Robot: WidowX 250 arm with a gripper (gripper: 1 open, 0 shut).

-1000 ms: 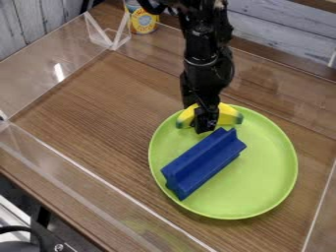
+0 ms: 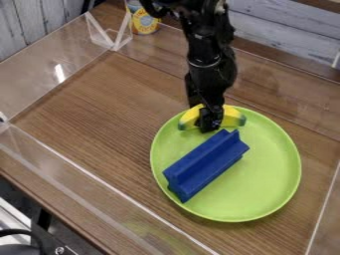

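Note:
My black gripper (image 2: 209, 113) reaches down from the top of the view to a yellow banana-like object (image 2: 229, 117) with green tips, on the upper part of a green plate (image 2: 267, 187). The fingertips are at the yellow object and partly overlap it; I cannot see whether they touch it. The gripper is open. A blue block (image 2: 205, 165) lies diagonally on the lower left of the plate.
The wooden table (image 2: 91, 120) has clear room to the left of the plate. A yellow can (image 2: 145, 20) stands at the back left, near a white wire-like stand (image 2: 114, 30). A black cable is at the lower left edge.

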